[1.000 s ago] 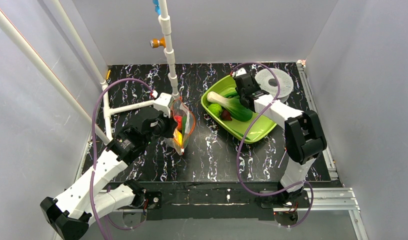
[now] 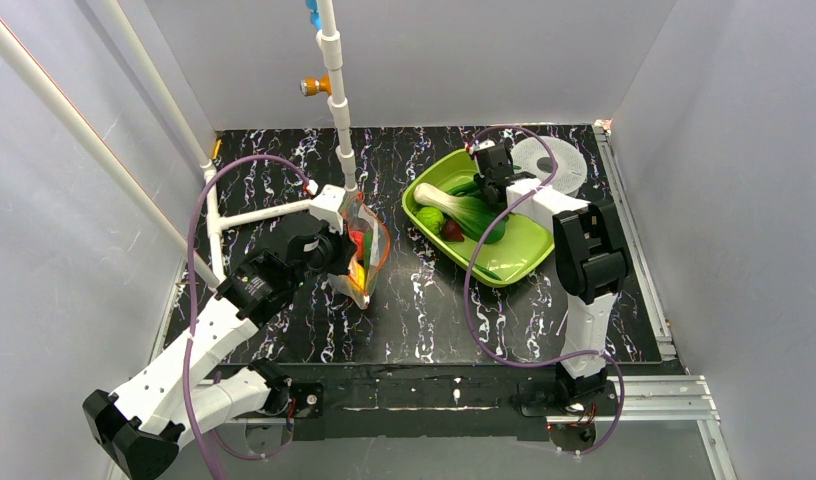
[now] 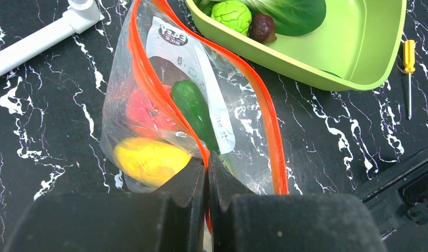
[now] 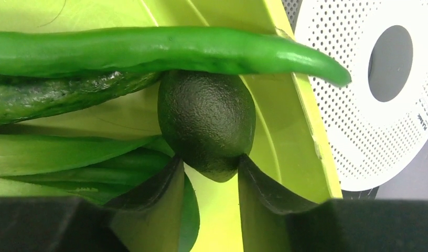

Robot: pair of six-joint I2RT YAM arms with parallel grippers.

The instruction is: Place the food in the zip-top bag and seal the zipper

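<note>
The clear zip top bag (image 3: pixel 243 113) with an orange-edged mouth stands open on the left side of the table. Inside it show a red item (image 3: pixel 149 113), a yellow item (image 3: pixel 151 160) and a dark green vegetable (image 3: pixel 193 107). My left gripper is shut on the bag's orange rim. Over the far right part of the green bin (image 2: pixel 529 250) is my right gripper. Its fingers stand apart at both sides of a dark avocado's (image 4: pixel 206 115) narrow end; whether they press on it cannot be told. A long green pepper (image 4: pixel 201 50) lies across the avocado's other end.
A leafy bok choy (image 2: pixel 454 205), a light green ball-shaped vegetable (image 3: pixel 232 17) and a dark red item (image 3: pixel 261 28) share the bin. Beyond it lies a white perforated disc (image 2: pixel 574 170). White pipes (image 2: pixel 269 213) stand near the bag. A screwdriver (image 3: pixel 409 58) lies right of the bin.
The right gripper and forearm have shifted slightly within the far right part of the bin, the elbow swinging left. The left arm and bag look almost unchanged.
</note>
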